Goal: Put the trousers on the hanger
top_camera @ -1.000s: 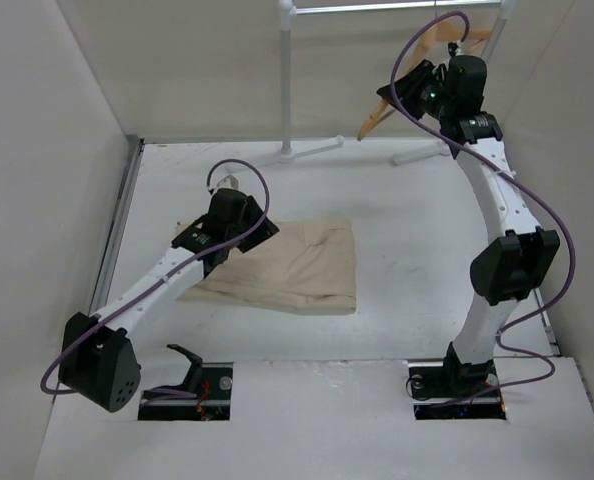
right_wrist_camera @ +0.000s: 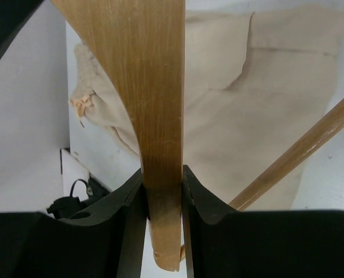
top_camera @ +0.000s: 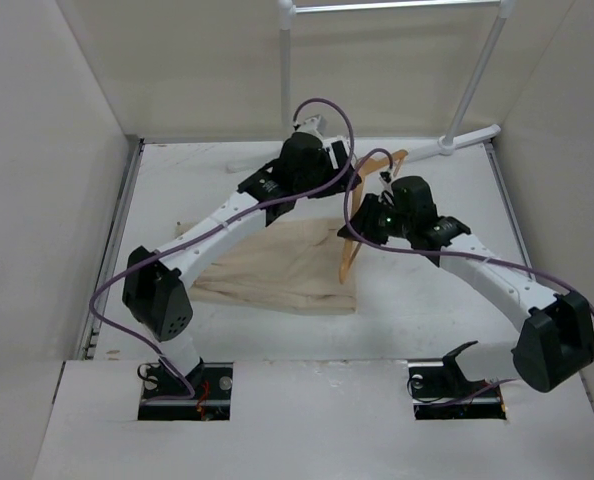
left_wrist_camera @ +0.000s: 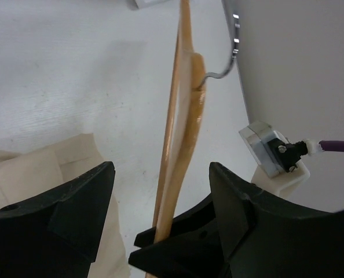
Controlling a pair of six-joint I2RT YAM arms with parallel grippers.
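Note:
My right gripper is shut on the wooden hanger (right_wrist_camera: 157,110), whose light brown arm passes between its fingers. In the left wrist view the hanger (left_wrist_camera: 183,127) stands steeply in front of my left gripper, its metal hook (left_wrist_camera: 234,49) toward the top. The left fingers are open with a wide gap, and the hanger shows between and beyond them. Beige trousers (top_camera: 277,265) lie flat on the table, below both grippers; part of them is hidden under the left arm. A folded edge of the trousers (right_wrist_camera: 241,110) shows in the right wrist view.
A white rack frame (top_camera: 285,70) with a top bar rises at the back, its foot (top_camera: 467,138) on the table's rear right. Bare white table (top_camera: 437,305) lies to the right of the trousers. Both grippers are close together.
The right gripper has come down from the rack's bar toward the table's middle, carrying the hanger. My left arm has moved right and further back, close to the hanger. The trousers lie unmoved.

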